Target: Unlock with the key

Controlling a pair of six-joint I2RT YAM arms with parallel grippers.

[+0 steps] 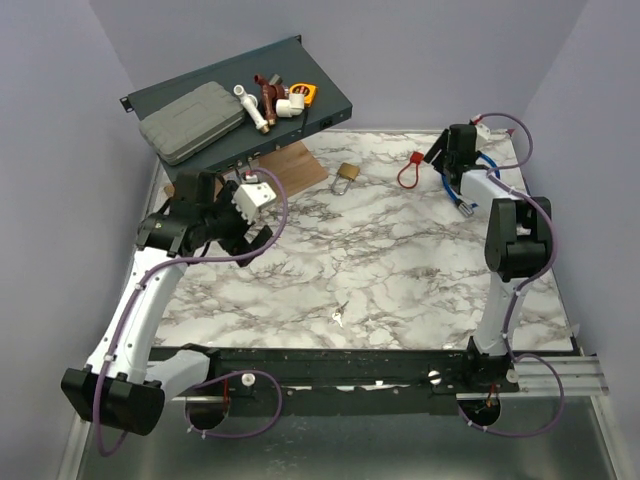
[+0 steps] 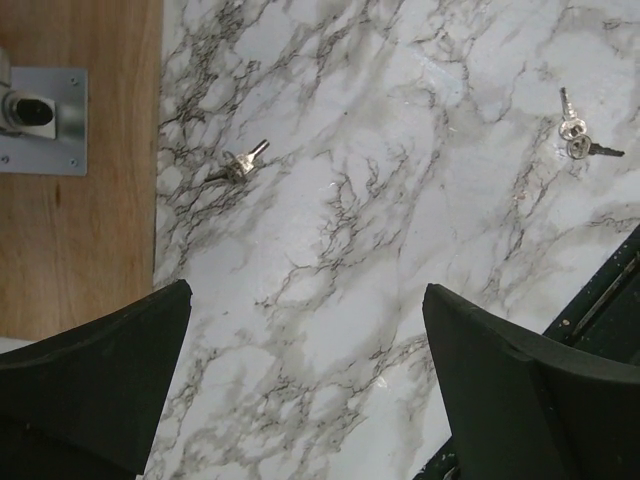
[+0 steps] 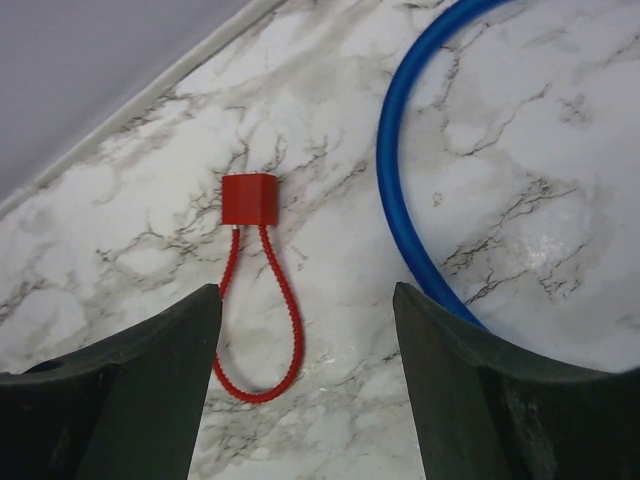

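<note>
In the left wrist view, one bunch of keys [image 2: 240,166] lies near the wooden board and another bunch of keys [image 2: 577,137] at the upper right. My left gripper is open above the marble, nothing between its fingers. A brass padlock [image 1: 348,171] lies at the back middle of the table. To its right is a red cable lock [image 3: 250,200] with its loop lying flat, and a blue cable lock [image 3: 400,205] curves beyond that. Over these two hovers my right gripper, part open and empty, its fingers apart from both locks.
A dark raised shelf [image 1: 335,108] overhangs the back left, carrying a grey case [image 1: 192,122], pipe fittings and a tape measure [image 1: 304,93]. Beneath it is a wooden board [image 1: 292,166] with a metal fixture [image 2: 50,120]. The table's middle is bare marble.
</note>
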